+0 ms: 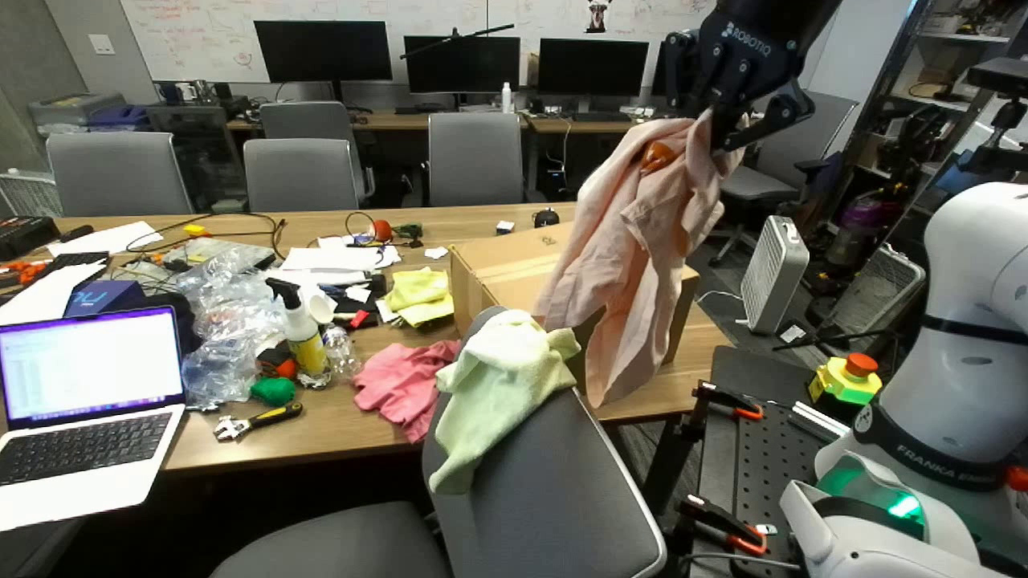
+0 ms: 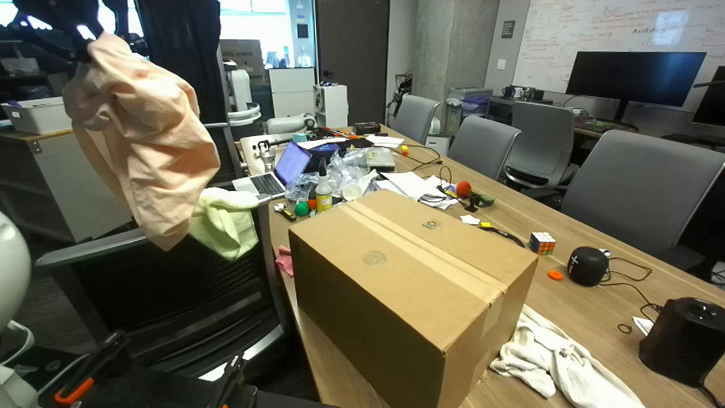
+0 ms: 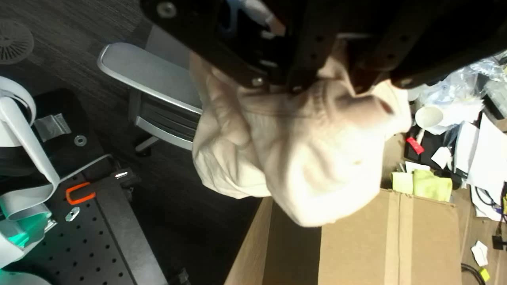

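Note:
A peach cloth [image 1: 641,241] hangs in loose folds from my gripper [image 1: 720,135], which is shut on its upper part. An orange patch shows among the folds near the top. In the second exterior view the cloth [image 2: 146,136] hangs at the upper left, above the chair back and in front of part of a pale green cloth [image 2: 227,221]. That green cloth [image 1: 501,385] is draped over the top of the grey chair back [image 1: 569,482]. The wrist view has the peach cloth [image 3: 323,156] bunched beneath the dark fingers, covering the middle of the picture.
A closed cardboard box [image 2: 408,265] stands on the table by the chair. Around it lie a pink cloth [image 1: 409,385], a yellow cloth [image 1: 421,294], a white cloth [image 2: 564,364] and a speaker [image 2: 588,265]. The laptop [image 1: 91,405], spray bottle [image 1: 304,337] and clutter fill the table's left.

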